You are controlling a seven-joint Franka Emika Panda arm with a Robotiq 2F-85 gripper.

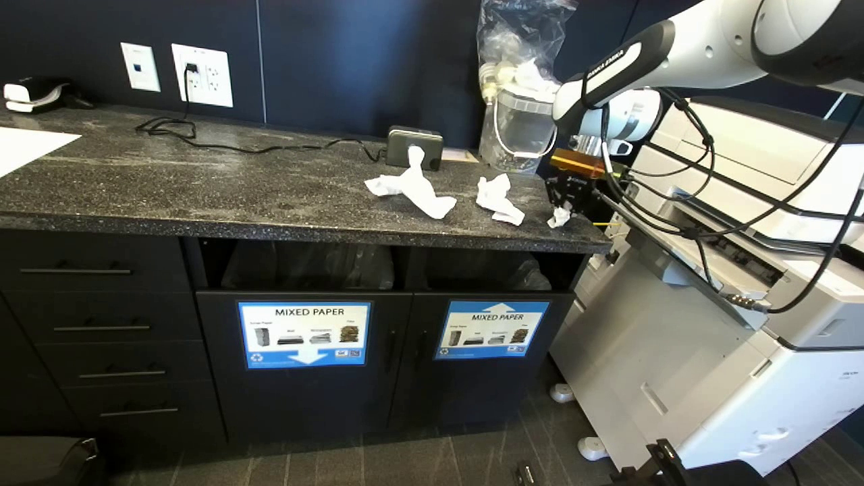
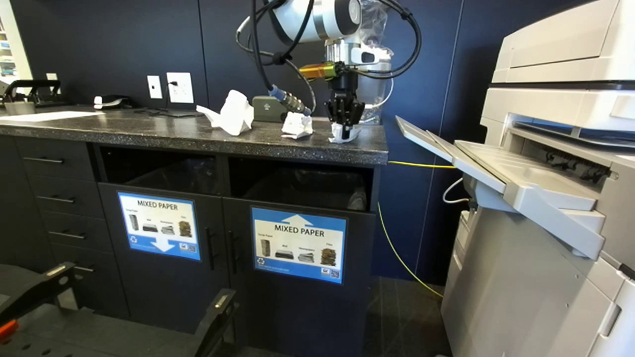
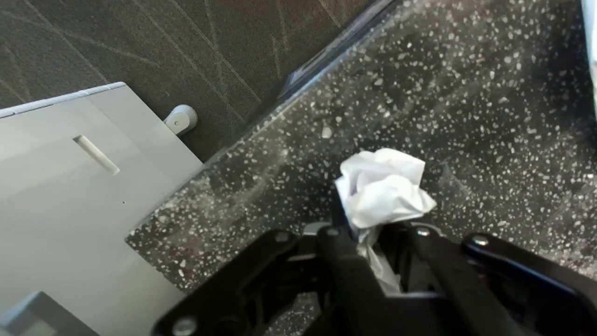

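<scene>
Near the right end of the counter, my gripper points down and is shut on a small crumpled white paper. In the wrist view part of this paper bulges out in front of the fingers, and a narrow strip runs back between them. From the second exterior view, the paper appears at counter level under the gripper. To its left lies another crumpled paper. Farther left is a larger twisted paper.
Below the countertop, two open bin slots sit above doors labelled MIXED PAPER. A clear bucket and a small dark box stand at the back. Off the counter's right end is a large printer.
</scene>
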